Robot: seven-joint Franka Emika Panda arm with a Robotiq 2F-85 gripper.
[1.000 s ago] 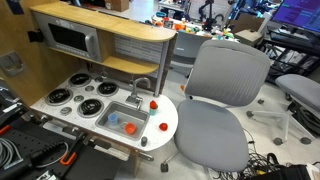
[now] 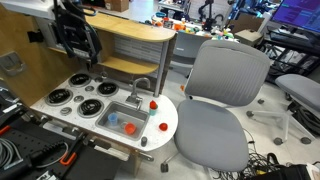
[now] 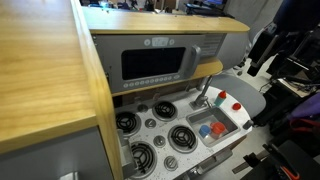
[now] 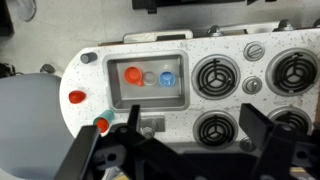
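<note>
High above the toy kitchen counter, my gripper stands open with nothing between its fingers. Its two dark fingers [image 4: 128,143] show wide apart at the bottom of the wrist view. Below lies the sink [image 4: 183,100], holding an orange-red item [image 4: 132,75], a small clear or grey one [image 4: 149,78] and a blue one [image 4: 168,78]. Several stove burners [image 4: 214,77] sit on the other side of the counter. In exterior view 1 the dark arm hangs before the microwave, over the burner side.
The faucet [image 2: 143,88] rises behind the sink. On the rounded white end stand a red item [image 4: 77,97], a red and teal item [image 4: 101,124] and a small dark one [image 4: 88,57]. The microwave [image 3: 155,62] and wooden shelf [image 2: 130,66] overhang the back. A grey chair [image 2: 210,130] adjoins the counter.
From the upper left edge of exterior view 1, the arm has swung right and lower, now covering much of the microwave. The items in the sink and on the counter have not moved.
</note>
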